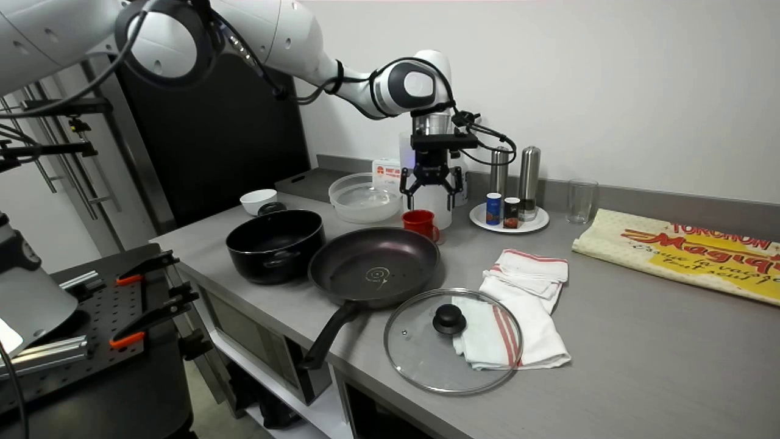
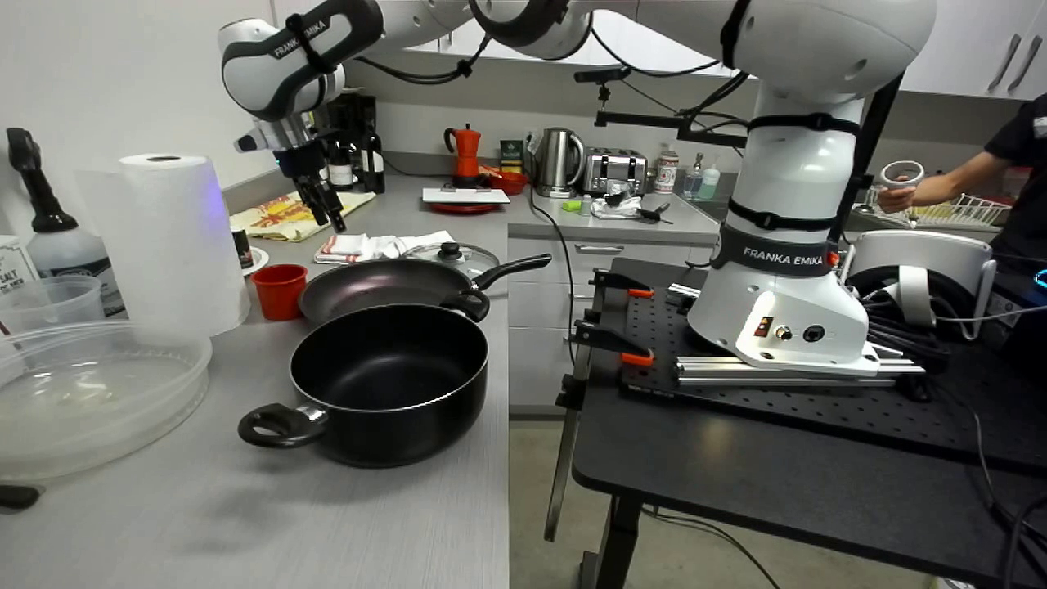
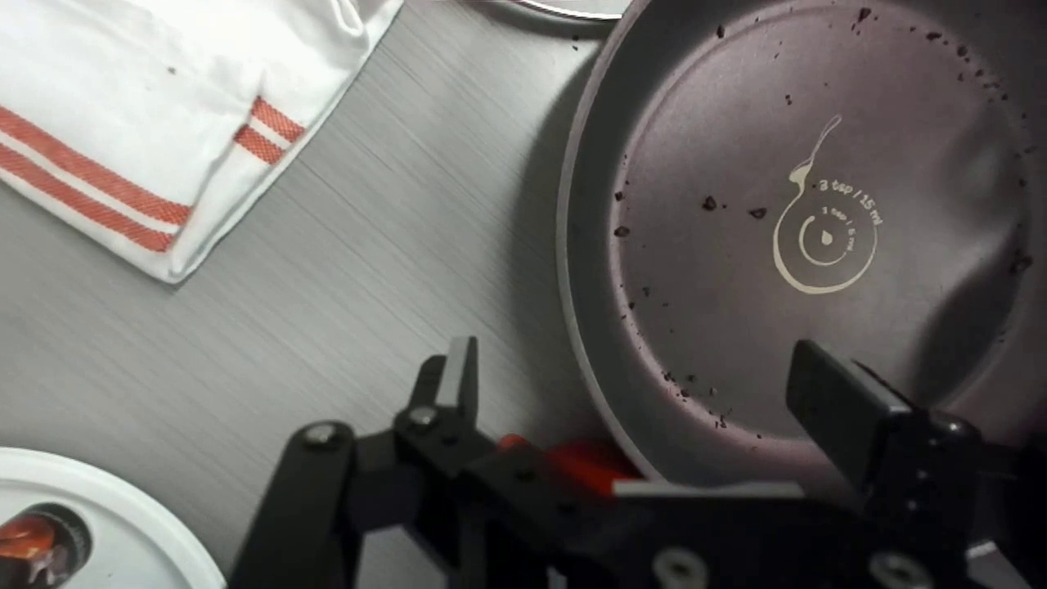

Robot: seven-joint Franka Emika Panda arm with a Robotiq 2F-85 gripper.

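My gripper (image 1: 429,202) stands open above the back of the counter, nothing between its fingers. Below it in exterior view 1 is a red mug (image 1: 418,222), mostly hidden behind my gripper's body in the wrist view. The dark frying pan (image 3: 707,324) with a spiral mark fills the right of the wrist view. To the pan's left, seen from exterior view 1, sits an empty black pot (image 1: 272,245). A glass lid (image 1: 417,344) with a black knob lies partly over a white, red-striped towel (image 1: 542,333).
A white plate (image 1: 537,225) carries two small shakers and two tall steel mills (image 1: 529,179). A paper towel roll (image 2: 185,245) and clear plastic bowls (image 2: 181,388) crowd the back. Counter space right of the towel is bare up to a yellow printed cloth (image 1: 680,256).
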